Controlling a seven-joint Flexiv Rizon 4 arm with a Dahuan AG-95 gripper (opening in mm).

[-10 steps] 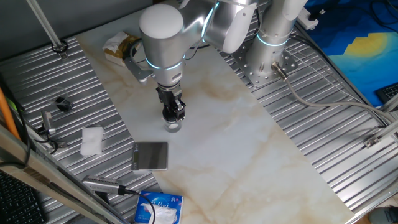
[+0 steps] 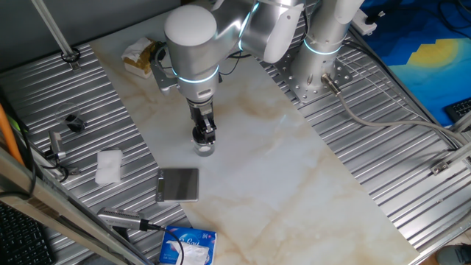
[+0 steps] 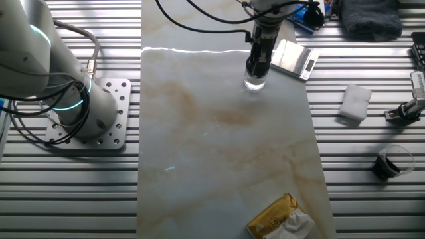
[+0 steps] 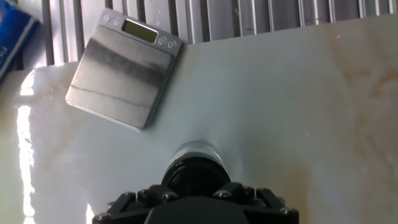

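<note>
A small clear jar (image 3: 254, 84) with a black top (image 4: 196, 174) stands upright on the marble-patterned board. My gripper (image 2: 205, 135) points straight down at the jar from above, its fingers low around the black top. In the wrist view the top lies just ahead of the dark gripper body, which hides the fingertips. Whether the fingers press on it does not show clearly. A flat silver scale (image 4: 121, 68) with a small display rests close by, apart from the jar, near the board's edge.
A blue tissue pack (image 2: 188, 245) lies beyond the scale. At the board's far end sits a gold-wrapped pack (image 3: 275, 216). A white block (image 3: 356, 102) and a clear cup with dark contents (image 3: 392, 162) stand on the slatted metal table. Most of the board is bare.
Over the last second my wrist has turned slightly and the gripper's outline above the jar has become narrower. The jar and scale stay in the same places.
</note>
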